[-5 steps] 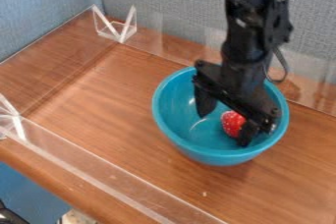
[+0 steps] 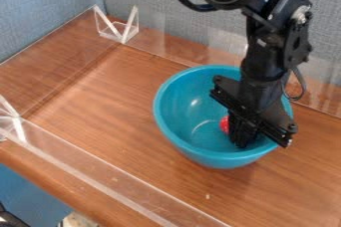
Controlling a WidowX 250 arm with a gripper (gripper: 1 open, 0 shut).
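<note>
A turquoise bowl (image 2: 182, 116) stands on the wooden table (image 2: 100, 107) right of centre. My black gripper (image 2: 250, 129) reaches down into it, its lower parts over a small red object (image 2: 226, 123), which is mostly hidden behind them. Whether the fingers are open, shut or holding the red object is hidden.
Clear plastic panels edge the table at the back and front left, with clear corner pieces (image 2: 118, 27) at the back and left. The wooden surface left of the bowl is bare. A grey wall stands behind.
My gripper has moved lower and turned within the bowl, and its spread lower parts look closer together. It now covers more of the red object.
</note>
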